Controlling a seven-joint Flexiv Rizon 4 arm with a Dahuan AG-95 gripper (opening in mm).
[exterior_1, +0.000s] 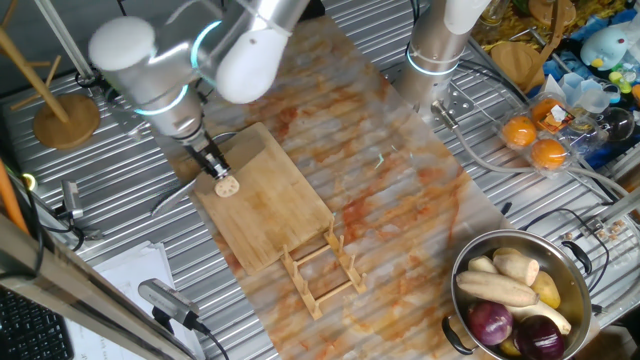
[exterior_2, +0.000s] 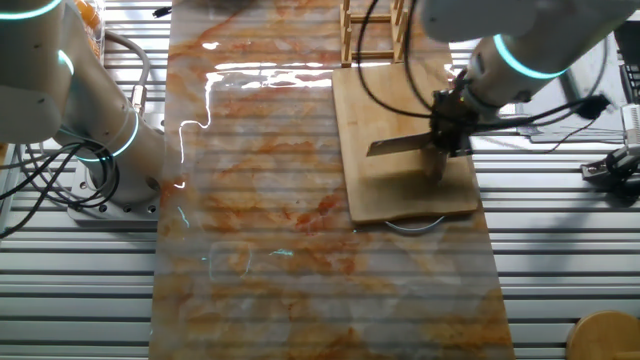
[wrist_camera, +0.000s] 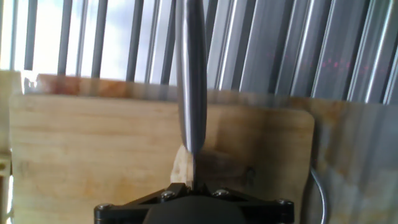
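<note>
A knife with a silver handle (wrist_camera: 193, 81) is held by my gripper, whose fingers appear closed on it. The thin blade stands edge-on in the wrist view. In exterior view 2 the blade (exterior_2: 398, 145) reaches out over the wooden cutting board (exterior_2: 365, 185). A pale round slice with holes, like lotus root (exterior_1: 227, 187), is right beside the gripper tip in exterior view 1. It lies against the left side of the blade in the wrist view. Whether the slice touches the board is unclear.
A small wooden rack (exterior_1: 325, 275) stands at the board's end. Farther right, a steel pot (exterior_1: 460, 285) holds root vegetables and purple onions. The marbled mat (exterior_1: 400, 210) between board and pot is bare. Oranges (exterior_1: 519, 131) lie at the far right.
</note>
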